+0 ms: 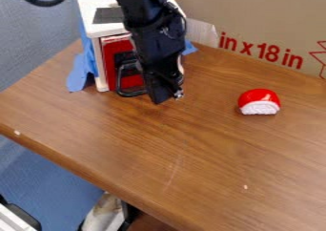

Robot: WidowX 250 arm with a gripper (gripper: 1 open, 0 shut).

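My black arm reaches down from the top of the view, and its gripper [171, 94] hangs in front of a white and red appliance [99, 15] at the back left of the wooden table [163, 168]. The fingertips are small in view; I cannot tell whether they are open or shut. A red, rounded object with a white front [258, 101] lies on the table to the right, apart from the gripper.
A blue cloth [79, 71] lies by the appliance. A cardboard sheet [280, 25] stands behind the table. The front and middle of the table are clear; its edge runs diagonally at lower left.
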